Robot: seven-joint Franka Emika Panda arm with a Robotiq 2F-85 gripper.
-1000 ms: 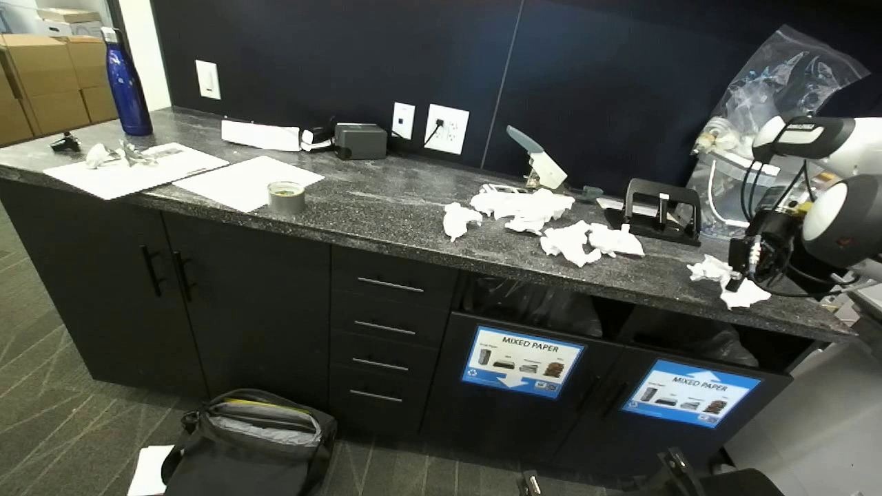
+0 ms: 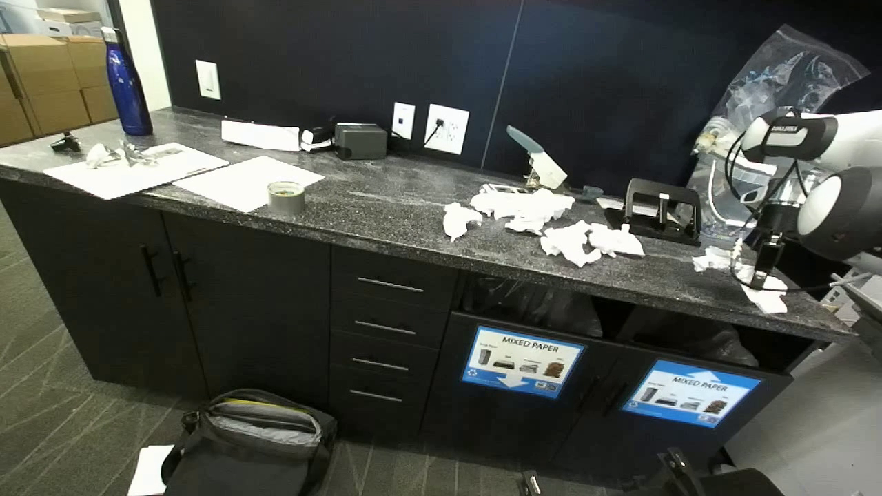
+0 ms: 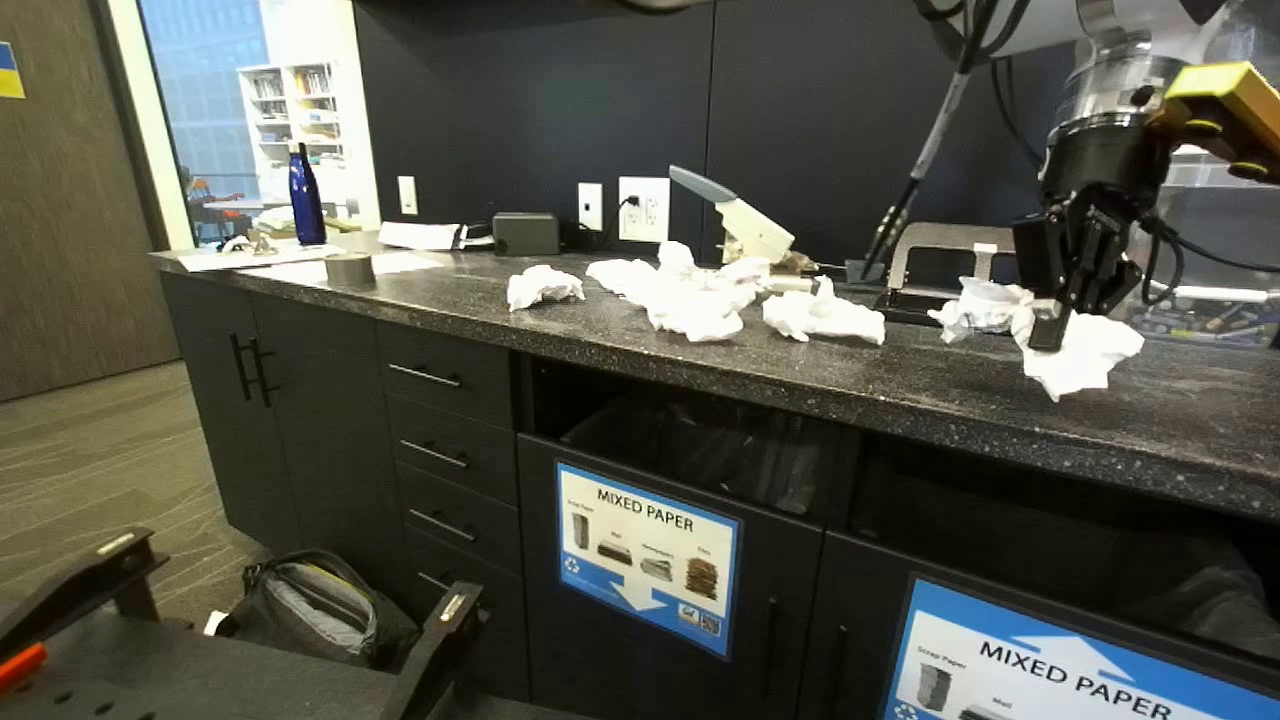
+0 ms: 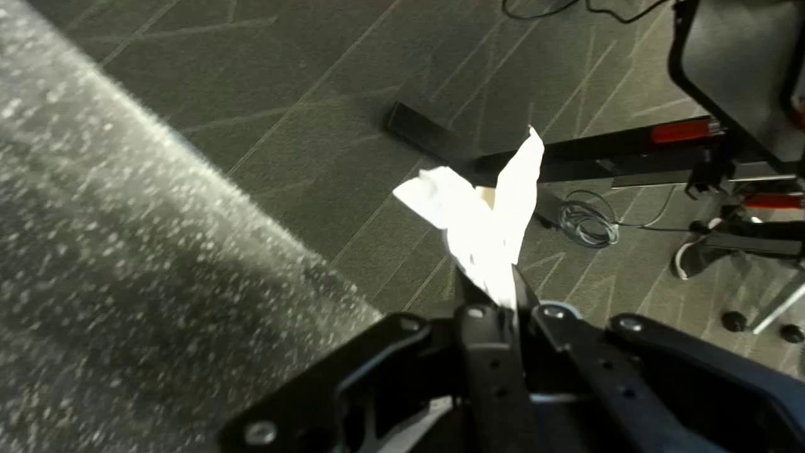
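Note:
My gripper [image 3: 1051, 326] is low over the right end of the dark counter [image 3: 960, 384]. In the wrist view a crumpled white paper piece [image 4: 483, 226] sticks out from between the shut fingertips, its loose ends over the floor beyond the counter edge. Exterior view 2 has this paper behind and around the fingertips; whether it also touches the counter, I cannot tell. Just left of the fingertips is another part of the same white paper. Farther left, several crumpled white pieces [image 2: 525, 207] are spread across the counter.
Behind the papers stand a stapler [image 2: 541, 168] and a black hole punch [image 2: 663, 211]. A clear plastic bag [image 2: 777, 83] leans at the back right. Toward the left are a tape roll [image 2: 286, 198], flat sheets [image 2: 248, 182] and a blue bottle [image 2: 128, 87]. Open bin slots run beneath the counter.
My gripper has shifted slightly right and turned to point more straight down. The paper at its fingertips has moved right with it, and so has the white part just left of it.

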